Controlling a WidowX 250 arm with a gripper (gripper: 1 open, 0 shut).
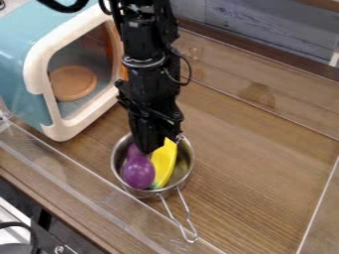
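Note:
A small metal pot (185, 179) with a wire handle sits on the wooden counter. In it lie a purple eggplant (138, 172) and a yellow banana-like toy (165, 164). My black gripper (149, 139) hangs low over the pot, its tips at the upper end of the two toys; I cannot see whether it is open or holds anything.
A toy microwave (30, 62), light blue and white with its door open and a tan disc inside, stands at the upper left. The wooden counter (259, 149) is clear to the right, up to a grey plank wall at the back.

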